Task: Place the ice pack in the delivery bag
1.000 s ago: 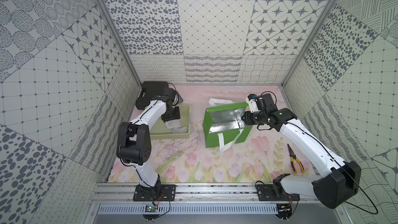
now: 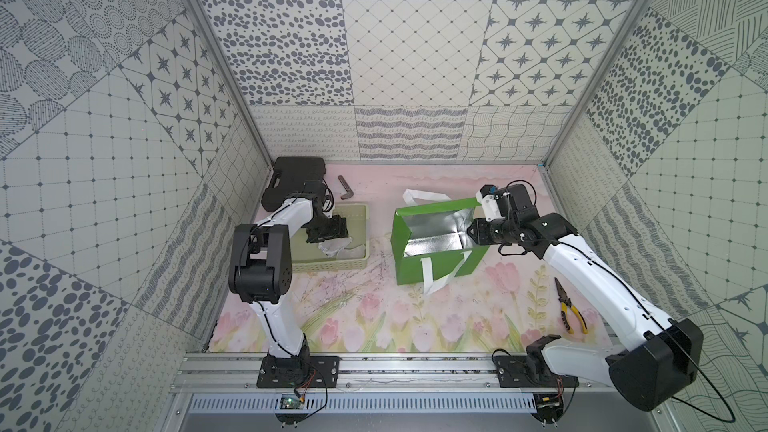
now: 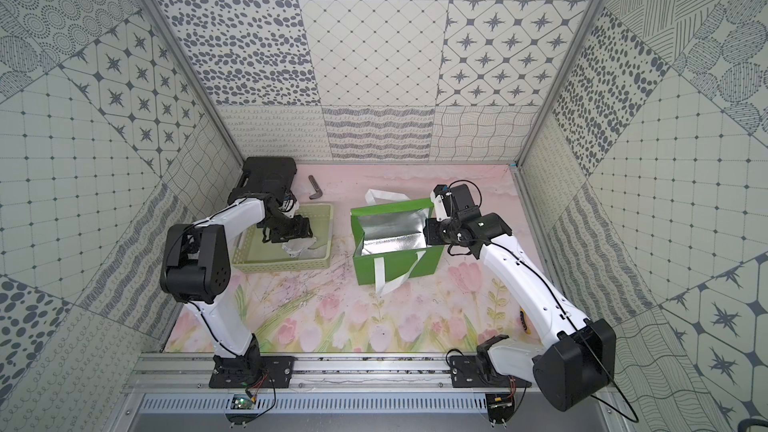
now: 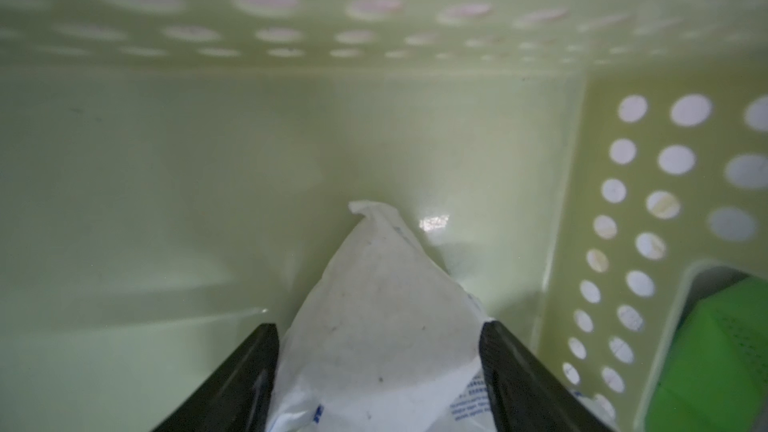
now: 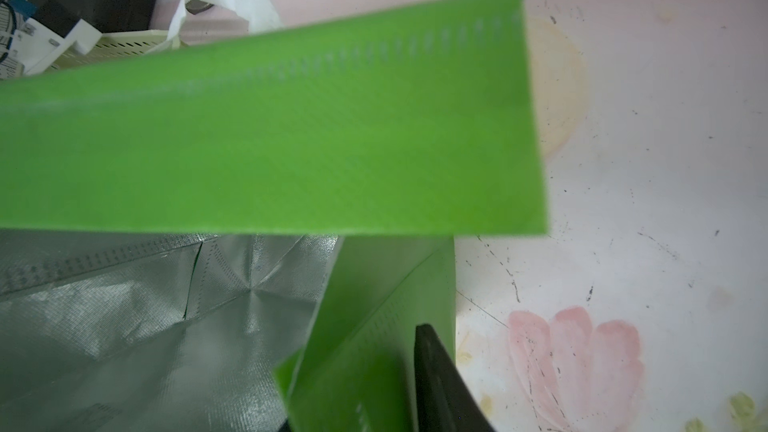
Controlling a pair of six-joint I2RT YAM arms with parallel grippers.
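The white ice pack [image 4: 376, 312] lies in the pale green basket [image 2: 360, 232], on the left of the table. Over it my left gripper has its fingers apart, one either side of the pack's crumpled upper part. The green delivery bag [image 2: 416, 268] stands in the middle, silver lining showing through its open top. My right gripper [image 2: 478, 232] is at the bag's right end, with a green flap of the bag between or beside its fingers in the right wrist view; how far it is closed is unclear.
A black case [image 2: 284, 176] and a grey angled tool [image 2: 345, 190] lie behind the basket. Pliers [image 2: 570, 308] rest at the front right. Floral table [image 2: 368, 320] is clear in front of the bag and basket.
My left gripper has come lower and forward in the basket, onto the ice pack. The right arm has shifted very slightly at the bag.
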